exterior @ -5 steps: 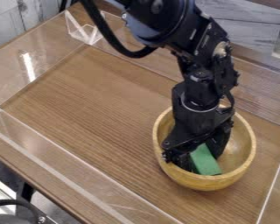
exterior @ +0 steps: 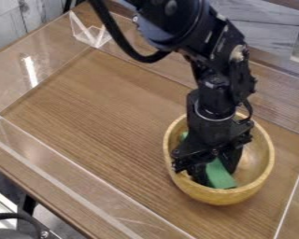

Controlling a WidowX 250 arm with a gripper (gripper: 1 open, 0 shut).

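My gripper [exterior: 205,157] reaches down into a round tan bowl [exterior: 246,187] at the right of the camera view. A green object [exterior: 219,174] lies in the bowl, partly hidden behind the fingers. The fingertips are low in the bowl at the green object; whether they are closed on it is hard to see in the dark.
The wooden table [exterior: 90,121] is clear to the left and middle. A clear plastic piece [exterior: 90,33] stands at the back left. A wall is behind the table's back edge, and black cables show at the lower left.
The gripper has shifted very slightly within the bowl over the last second, staying low at the green object. Little else differs.
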